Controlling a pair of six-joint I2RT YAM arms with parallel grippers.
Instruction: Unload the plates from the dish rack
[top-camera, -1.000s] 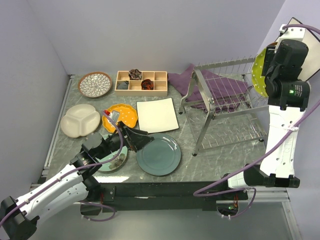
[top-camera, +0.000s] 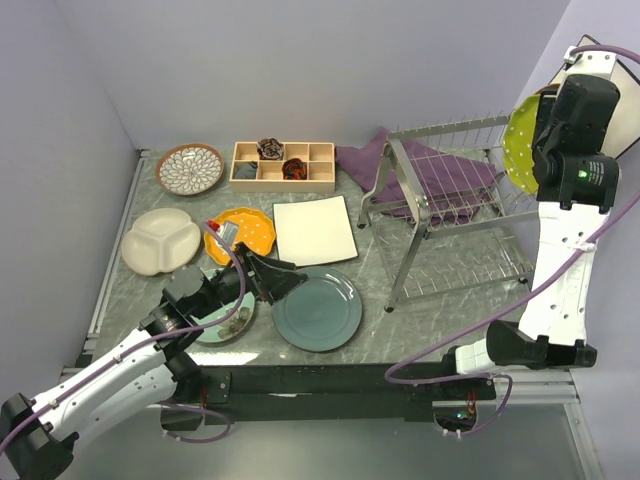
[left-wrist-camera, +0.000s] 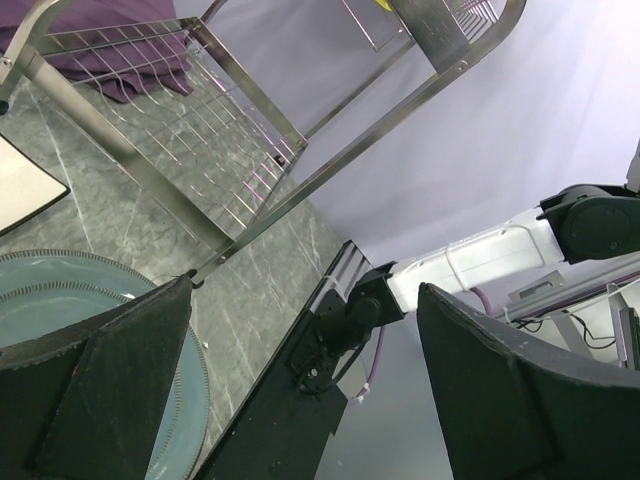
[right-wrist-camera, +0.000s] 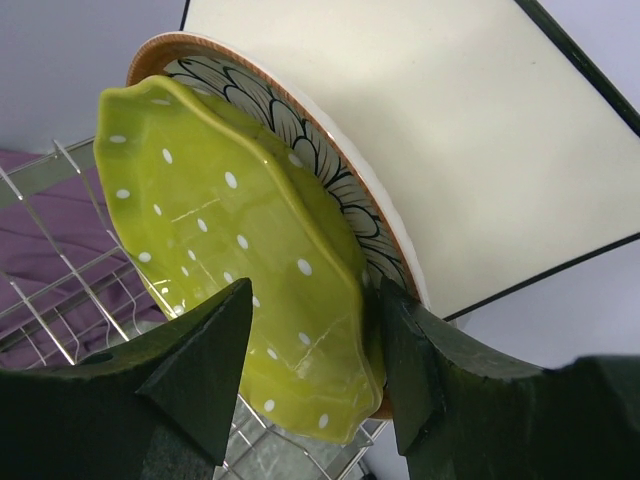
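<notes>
The green plate with white dots (right-wrist-camera: 220, 240) leans in the right end of the metal dish rack (top-camera: 450, 228). Right behind it, in the right wrist view, stands a brown-rimmed patterned plate (right-wrist-camera: 290, 120), then a white square plate (right-wrist-camera: 450, 130). My right gripper is open, its fingers on either side of the green plate's lower edge; whether a pad touches it I cannot tell. On the left, my left gripper (top-camera: 298, 278) hangs open and empty above the table by the grey-blue plate (top-camera: 325, 318).
On the table lie an orange plate (top-camera: 248, 232), a white square plate (top-camera: 312, 228), a sectioned plate (top-camera: 160, 240), a patterned plate (top-camera: 190, 169) and a pale green plate (top-camera: 215, 330). A wooden box (top-camera: 240, 180) stands at the back. Purple cloth (top-camera: 360, 160) lies behind the rack.
My right arm has shifted slightly at the rack. The left arm and the plates on the table stay put.
</notes>
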